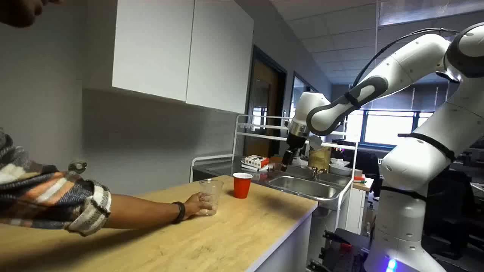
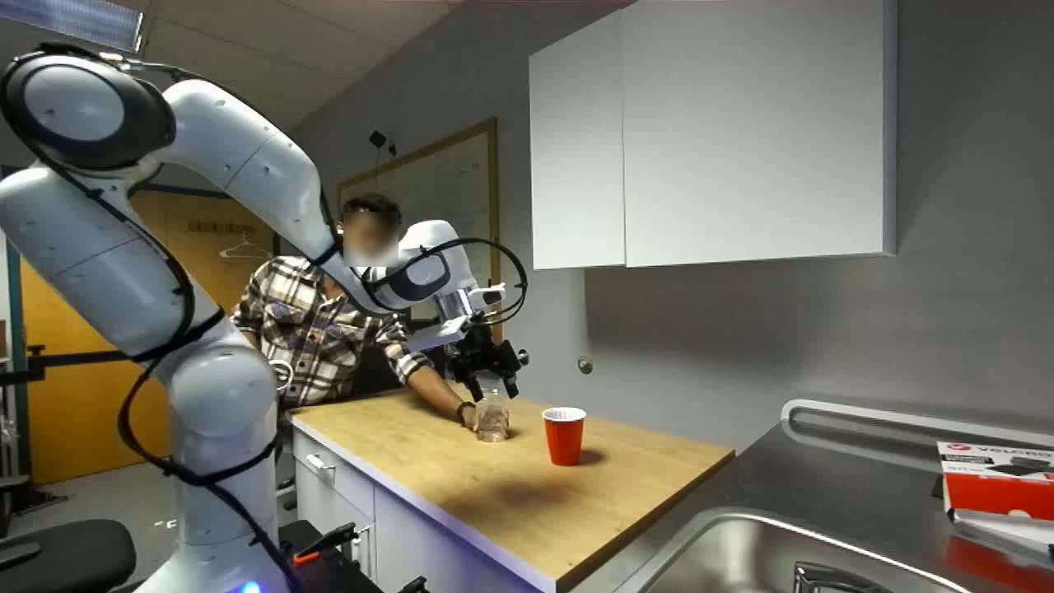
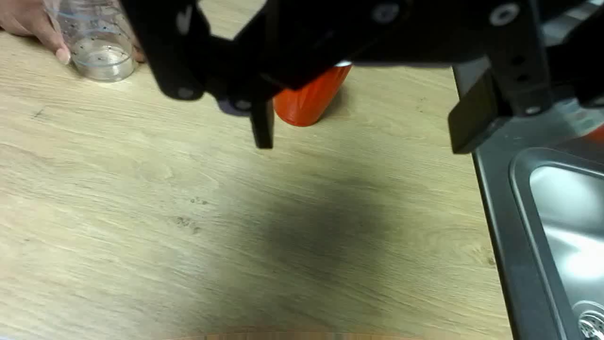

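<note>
My gripper stands open in the wrist view, its two fingers wide apart with only bare wood seen between their tips. It hangs above the counter in exterior view 2. An upright red cup [image 2: 564, 438] with a white rim is on the wooden counter. In the wrist view the red cup [image 3: 303, 102] is beyond the fingers, its top hidden behind the gripper. A clear plastic cup [image 1: 211, 192] stands on the wood, with a person's hand [image 1: 196, 204] around its side. The clear cup [image 3: 104, 58] appears at the upper left of the wrist view.
Beside the wooden counter [image 2: 652, 474] lies a metal sink [image 1: 295, 183]. A red and white box [image 1: 255, 161] rests behind it. White cabinets [image 1: 154, 45] overhang the back of the counter. The person stands at its far end; the near wood is clear.
</note>
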